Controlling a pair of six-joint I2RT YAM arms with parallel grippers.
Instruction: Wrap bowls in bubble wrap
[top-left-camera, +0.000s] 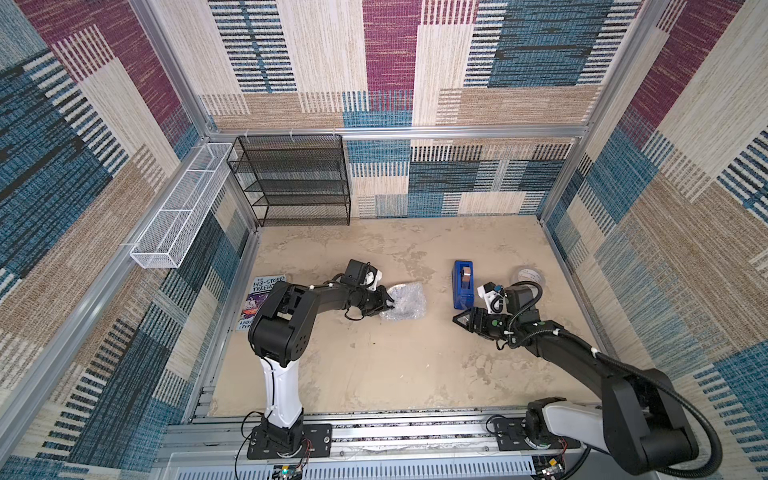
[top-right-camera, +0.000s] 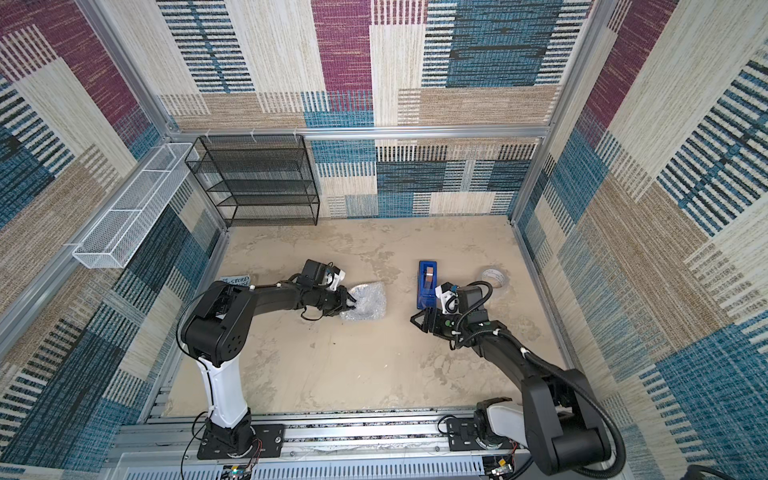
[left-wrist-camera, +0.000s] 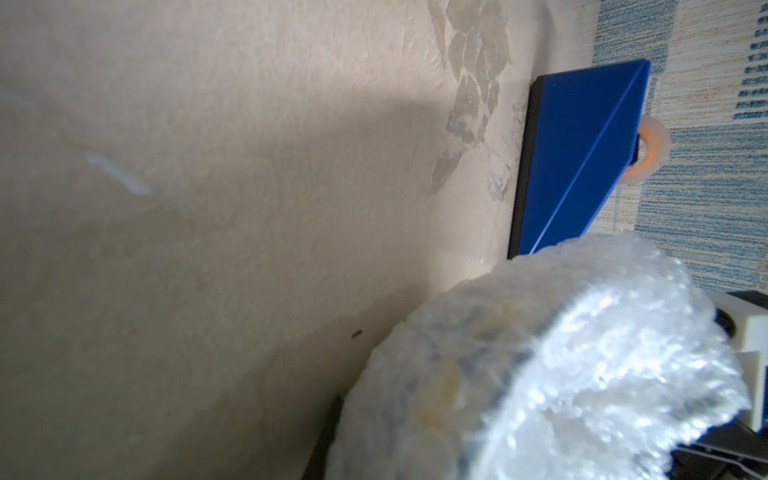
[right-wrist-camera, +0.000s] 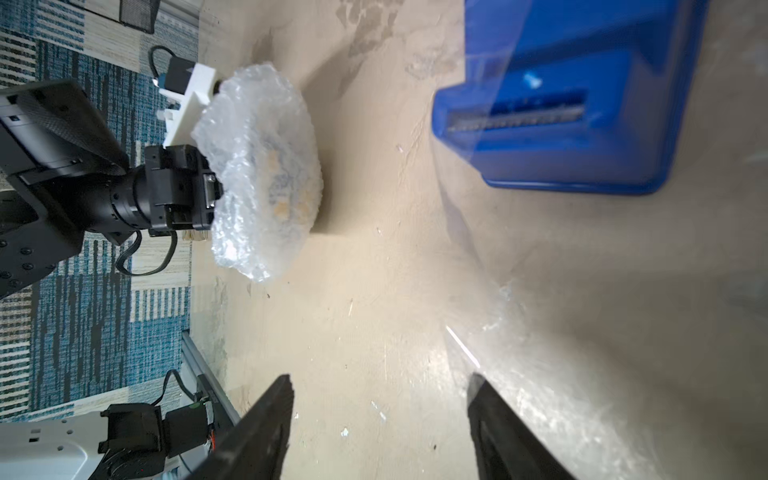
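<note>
A bowl with faint yellow and blue patterning shows through a bubble-wrap bundle (right-wrist-camera: 268, 172). My left gripper (top-left-camera: 388, 302) is shut on one side of that bundle, holding it roughly level, open side up, just above the table; in the left wrist view the bundle (left-wrist-camera: 544, 376) hides most of the fingers. The blue tape dispenser (top-left-camera: 463, 285) stands right of the bundle, its toothed cutter visible in the right wrist view. In front of the dispenser, my right gripper is open, with bare table between its fingertips. A faint clear film crosses that view near the dispenser; whether it is tape, I cannot tell.
A clear roll (top-right-camera: 493, 277) lies behind the right arm. At the left are a book (top-left-camera: 260, 296) partly under the left arm and a white wire basket (top-left-camera: 184, 204) on the wall. A black wire rack (top-left-camera: 292, 180) stands at the back left. The front middle of the table is free.
</note>
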